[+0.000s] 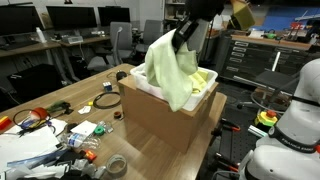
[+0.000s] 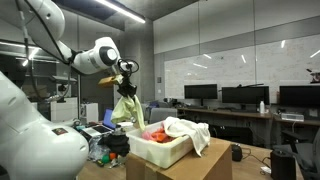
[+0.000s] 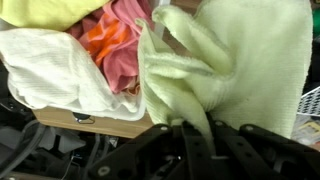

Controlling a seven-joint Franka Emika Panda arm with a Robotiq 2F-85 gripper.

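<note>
A pale green-white cloth (image 1: 172,72) hangs from my gripper (image 1: 181,41), which is shut on its upper end. In exterior view 1 the cloth drapes in front of the white bin (image 1: 206,95) on a cardboard box, hiding much of the bin. From the other side, the cloth (image 2: 128,108) dangles at the bin's near-left rim, under the gripper (image 2: 126,75). In the wrist view the cloth (image 3: 240,60) fills the right half and covers the fingertips. Inside the bin lie a white cloth (image 3: 50,65), a pink cloth (image 3: 118,45) and a yellow cloth (image 3: 45,12).
The cardboard box (image 1: 160,119) stands on a wooden table (image 1: 150,160). Bottles, cables and papers clutter the table's left side, with a roll of tape near the front. Bare table lies before the box.
</note>
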